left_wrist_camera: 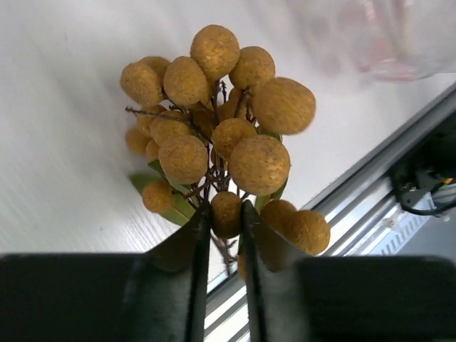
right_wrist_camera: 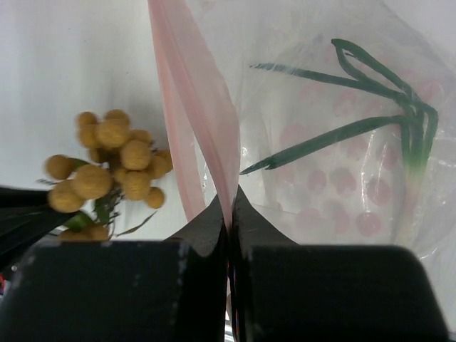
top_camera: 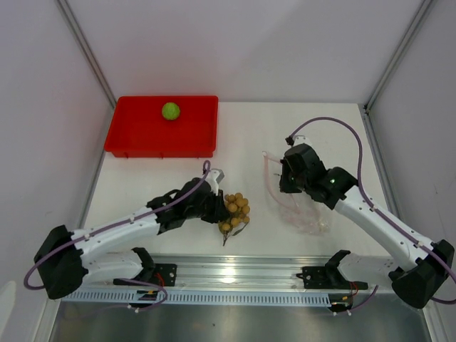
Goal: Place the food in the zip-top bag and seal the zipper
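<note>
A bunch of round brown longan fruit (top_camera: 234,212) with twigs and leaves is held in my left gripper at the front middle. In the left wrist view my left gripper's fingertips (left_wrist_camera: 199,256) straddle one fruit at the stems. The clear zip bag (right_wrist_camera: 320,178), pink along its opening edge, holds green onions (right_wrist_camera: 328,142) and lies at the right. My right gripper (top_camera: 288,187) is shut on the bag's pink rim (right_wrist_camera: 214,142).
A red tray (top_camera: 160,134) with a green round vegetable (top_camera: 170,111) stands at the back left. The back middle of the white table (top_camera: 249,128) is clear. A metal rail runs along the front edge.
</note>
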